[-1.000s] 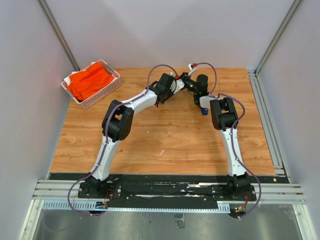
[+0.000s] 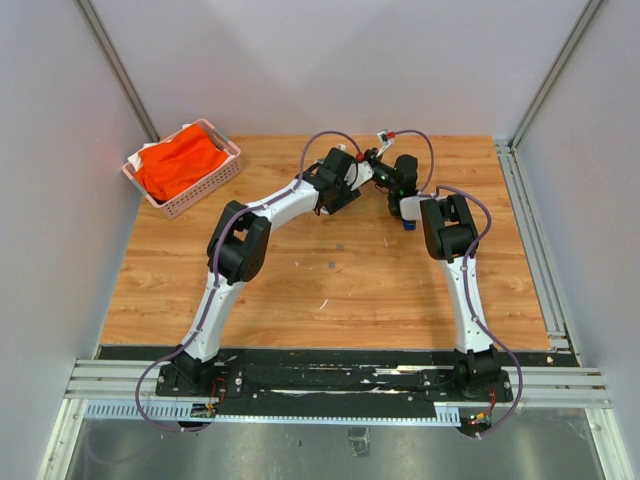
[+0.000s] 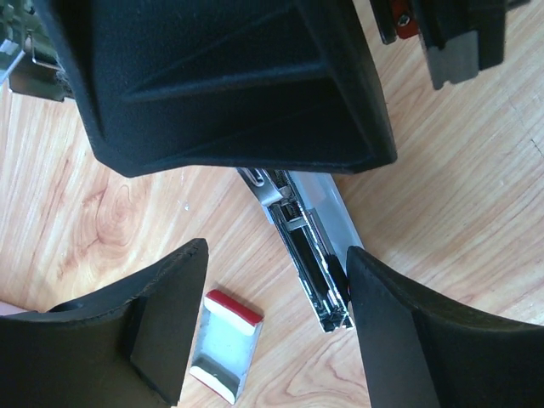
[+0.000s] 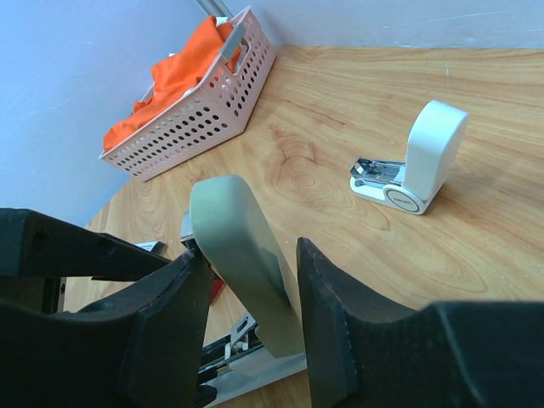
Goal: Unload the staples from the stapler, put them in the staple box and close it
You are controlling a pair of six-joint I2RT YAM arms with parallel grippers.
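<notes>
The opened stapler's metal magazine (image 3: pixel 308 259) lies in the left wrist view between the fingers of my left gripper, against the right finger; the left finger stands apart from it. In the right wrist view, the stapler's pale green-white top (image 4: pixel 238 246) stands raised between the fingertips of my right gripper, which are parted around it. Both grippers meet at the back middle of the table in the top view (image 2: pixel 365 175), partly hiding the stapler.
A small white-and-red object (image 3: pixel 226 344) lies beside the magazine. A white device (image 4: pixel 433 153) stands beyond the stapler. A pink basket with orange cloth (image 2: pixel 182 165) sits at the back left. The front of the table is mostly clear.
Over the last second my left gripper has shifted slightly right in the top view. The right one moved slightly.
</notes>
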